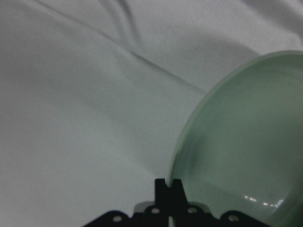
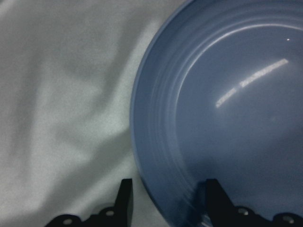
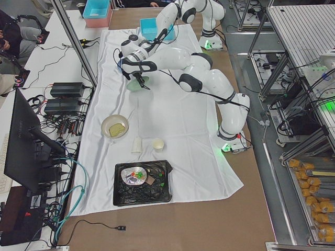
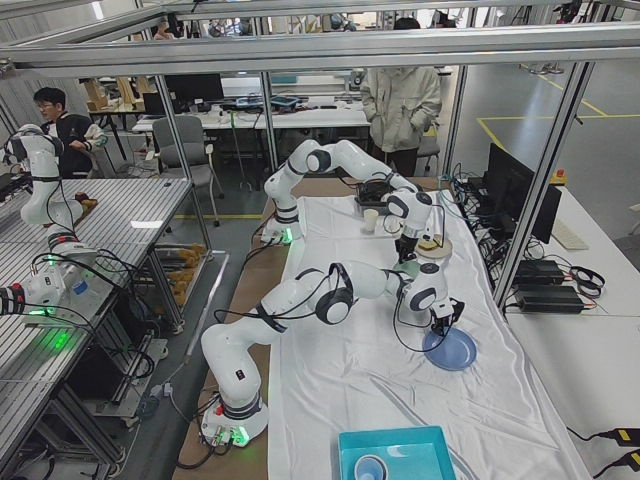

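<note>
My left gripper is shut on the rim of a pale green plate (image 1: 241,142), which fills the right of the left wrist view and shows under the arm in the camera left view. My right gripper stands open over the near-left rim of a blue plate (image 2: 236,132), one finger outside the rim and the other inside; the plate lies on white cloth.
A bowl with a yellow piece (image 3: 116,128), two pale cups (image 3: 158,144) and a black tray (image 3: 141,196) are at one end of the cloth. A turquoise tray (image 4: 400,450) is at the other. Cables run along the table.
</note>
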